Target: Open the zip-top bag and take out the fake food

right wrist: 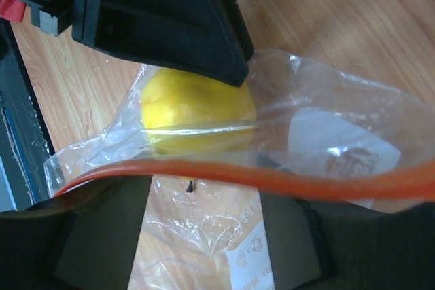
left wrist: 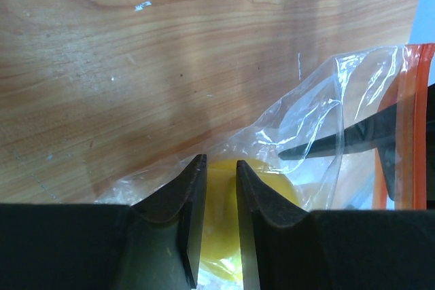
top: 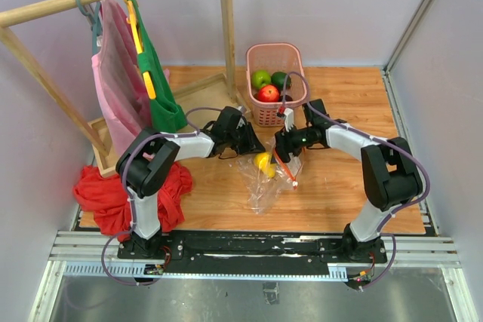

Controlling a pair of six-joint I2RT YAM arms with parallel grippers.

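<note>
A clear zip-top bag [top: 256, 186] with an orange zip [right wrist: 285, 180] lies on the table, a yellow fake fruit [top: 263, 163] inside it. In the left wrist view my left gripper is over the yellow fruit, its fingertips close together at the bag's plastic; whether they grip anything is unclear. My right gripper [top: 283, 148] is at the bag's zip end; in the right wrist view its fingers are apart beneath the orange strip, and whether they hold plastic cannot be told.
A pink basket [top: 274, 62] with fake fruit stands behind the bag. A wooden rack with hanging pink and green clothes and a tray [top: 204, 92] is at left, red cloth [top: 166, 194] at front left. Table is clear at front right.
</note>
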